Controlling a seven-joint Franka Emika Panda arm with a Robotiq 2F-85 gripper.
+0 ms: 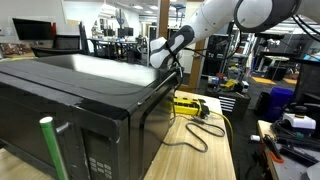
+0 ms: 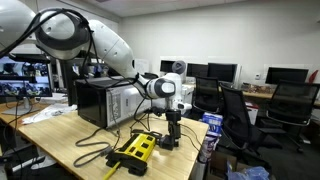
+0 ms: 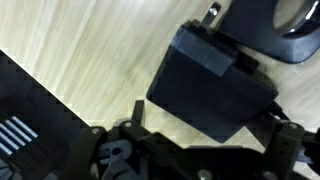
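Note:
A black, box-shaped object (image 3: 213, 84) lies on the light wood table in the wrist view, with a curved black part beyond it. My gripper stands open over its near end, one fingertip to each side. Whether the fingers touch it cannot be told. In exterior view 2 the gripper (image 2: 172, 124) points down at the table, close above a small dark object (image 2: 168, 141). Exterior view 1 shows the white arm (image 1: 160, 52) behind the black microwave-like box, which hides the gripper's tips.
A yellow and black power strip (image 2: 135, 152) lies near the table's front edge, with a dark cable (image 2: 92, 156) to its left. The black microwave-like box (image 1: 105, 115) fills the left of exterior view 1. Office chairs (image 2: 240, 122) stand beyond the table.

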